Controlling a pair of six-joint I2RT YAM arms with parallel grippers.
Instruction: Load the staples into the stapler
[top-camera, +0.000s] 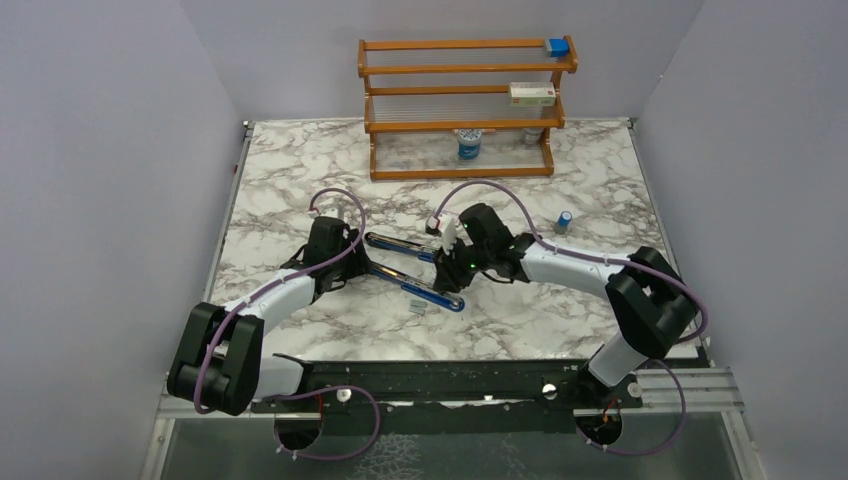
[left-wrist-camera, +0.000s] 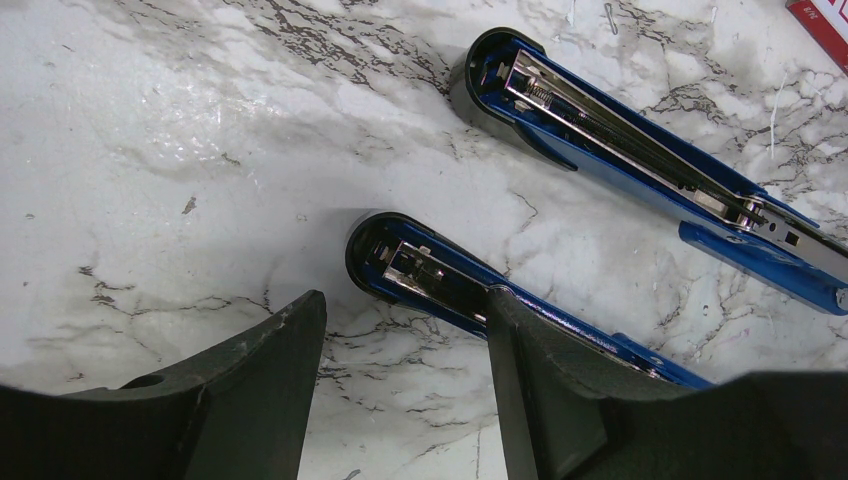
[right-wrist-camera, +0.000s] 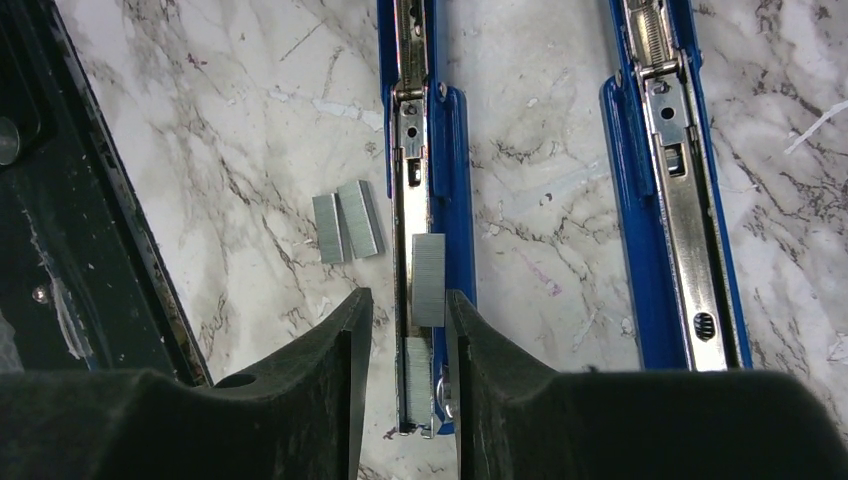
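Observation:
The near blue stapler (top-camera: 432, 295) lies unfolded on the marble table, its metal magazine uncovered. One staple strip (right-wrist-camera: 418, 385) sits inside the channel near its end. Another strip (right-wrist-camera: 428, 280) lies off-centre across the magazine's side edge, close to the right-hand finger (right-wrist-camera: 468, 345) of my right gripper. That gripper is open above the magazine, and whether the finger touches the strip I cannot tell. Over the stapler's black-ended cap, my left gripper stands open; its right-hand finger (left-wrist-camera: 515, 350) hides part of the cap's length.
Beside the near stapler lie two loose staple strips (right-wrist-camera: 345, 222). A second unfolded stapler (right-wrist-camera: 690, 240) lies roughly parallel behind it. Farther back are a red box (left-wrist-camera: 825, 30) and a wooden rack (top-camera: 460, 173). A small blue-topped container (top-camera: 564, 221) stands at right.

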